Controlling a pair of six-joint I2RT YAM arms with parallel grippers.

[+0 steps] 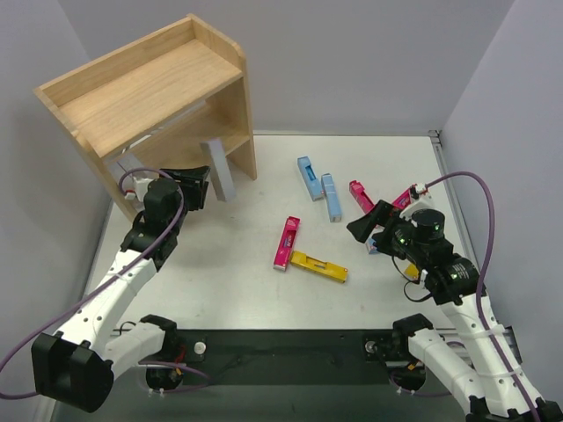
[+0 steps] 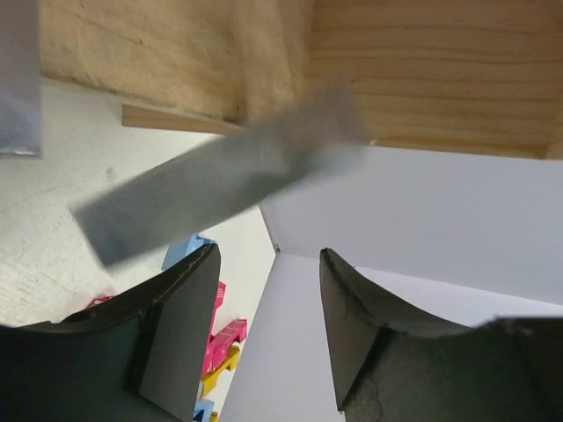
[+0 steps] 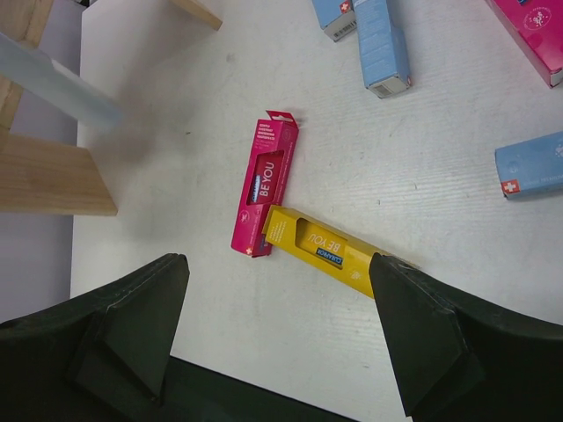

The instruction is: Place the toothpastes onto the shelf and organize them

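My left gripper (image 1: 193,185) is at the front of the lower level of the wooden shelf (image 1: 149,83), beside a pale, blurred upright panel (image 1: 219,167). In the left wrist view its fingers (image 2: 176,325) show a gap, and I cannot see what, if anything, is between them. My right gripper (image 1: 369,220) stands open above the right side of the table. Toothpaste boxes lie loose there: pink (image 3: 264,176), yellow (image 3: 334,255), blue (image 3: 383,57), another blue (image 1: 310,178) and others partly under the right arm.
The white table (image 1: 246,299) is clear at front centre and left of the boxes. Walls enclose it at back and sides. The shelf's side board (image 3: 57,176) stands at the table's left.
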